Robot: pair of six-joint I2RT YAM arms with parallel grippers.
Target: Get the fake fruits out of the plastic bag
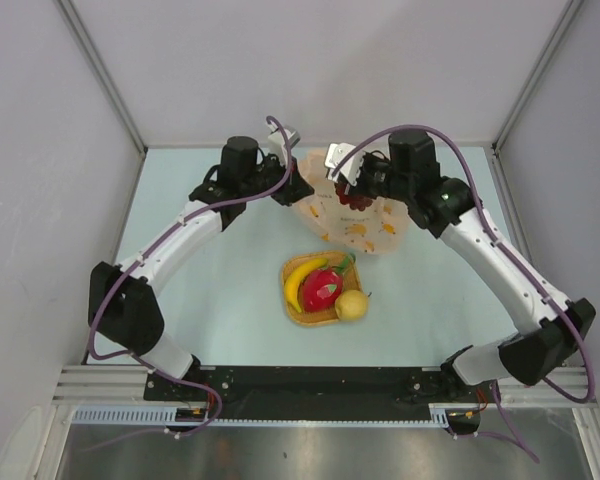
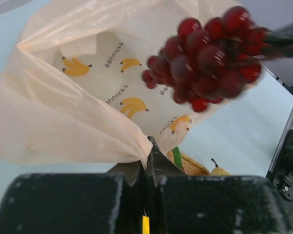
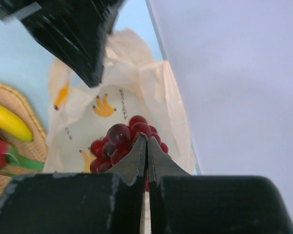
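The pale plastic bag with banana prints stands with its mouth spread at the back of the table. My left gripper is shut on the bag's rim, whose gathered film runs in between the fingertips. Dark red grapes hang from my right gripper, which is shut on the bunch's top; the exact grip is hidden. In the top view the grapes are raised over the bag's opening. Bare printed film shows inside the bag; part of the interior is covered by the grapes.
A woven basket in front of the bag holds a banana, a red fruit or vegetable with a green stem, and a yellow pear. The table is clear to the left and right of the basket.
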